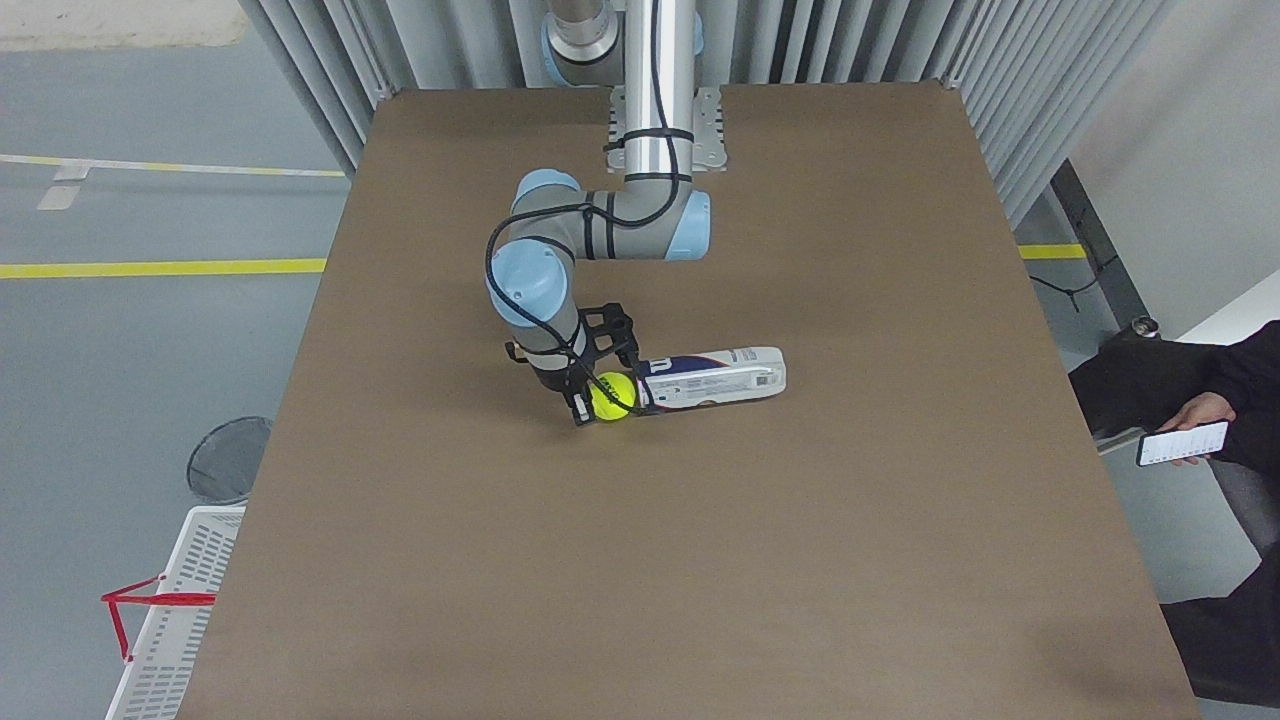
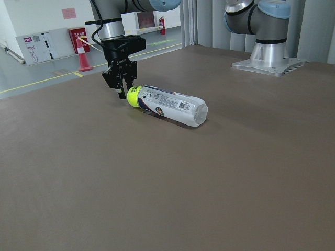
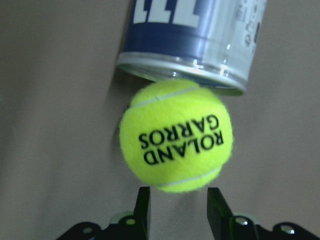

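A yellow tennis ball (image 1: 609, 398) (image 2: 133, 97) (image 3: 175, 140) printed "Roland Garros" rests on the table against the open rim of a silver-and-navy tube (image 1: 714, 377) (image 2: 175, 106) (image 3: 192, 37), which lies on its side. My gripper (image 2: 123, 94) is down just behind the ball, on the side away from the tube. In the wrist view its two fingertips stand apart at the ball's edge, with only bare table between them.
The brown table (image 1: 840, 540) is otherwise clear around them. A white basket (image 1: 174, 648) with red handle stands off the left edge. At the right a person (image 1: 1236, 396) holds a phone beside the table.
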